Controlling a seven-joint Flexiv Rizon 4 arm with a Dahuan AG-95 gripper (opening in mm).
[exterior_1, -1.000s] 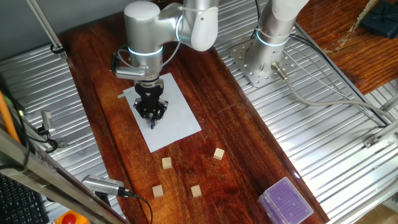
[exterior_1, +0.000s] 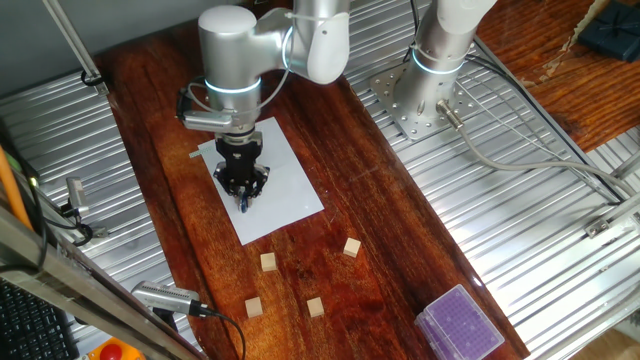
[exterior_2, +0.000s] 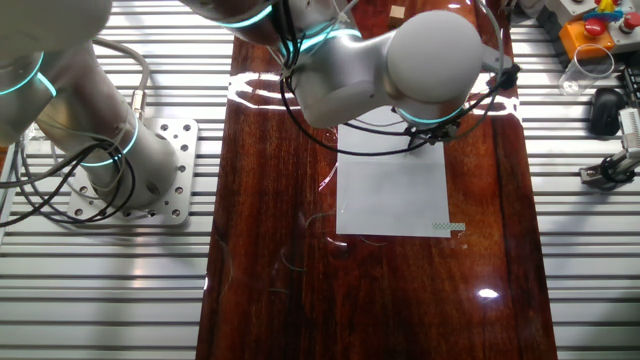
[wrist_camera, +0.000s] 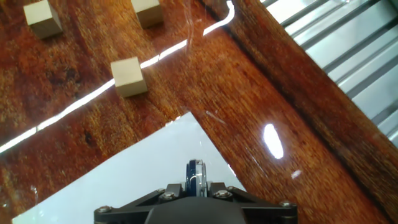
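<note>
A white sheet of paper (exterior_1: 287, 185) lies flat on the dark wooden table, and my gripper (exterior_1: 243, 190) points down over its left part. A slim dark-blue and silvery object (wrist_camera: 196, 177), pen-like in shape, stands between the fingers, and the gripper is shut on it. Whether its lower end touches the paper cannot be made out. No marks show on the visible paper. In exterior view 2 the arm hides the gripper.
Several wooden cubes, among them a nearer one (exterior_1: 268, 262) and one to the right (exterior_1: 352, 247), sit past the paper's lower edge. A purple box (exterior_1: 462, 325) lies at the table's right corner. Bare wood surrounds the sheet.
The arm and gripper have shifted only very slightly. The paper and cubes have stayed in place.
</note>
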